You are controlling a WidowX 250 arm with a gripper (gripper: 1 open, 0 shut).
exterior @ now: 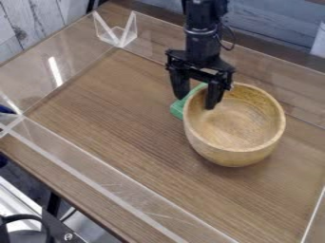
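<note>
A black robot arm reaches down from the top centre to the gripper (199, 84), whose dark open fingers are over the left rim of a tan wooden bowl (241, 142). A green object (180, 107) lies beside the bowl's left side, beneath the gripper and partly hidden by it and the bowl. Whether the fingers touch either thing is hard to tell.
A clear, V-shaped plastic piece (114, 30) is at the back left. The wooden table (102, 142) is clear on the left and in front. Dark equipment (26, 228) sits at the lower left corner, past the table's edge.
</note>
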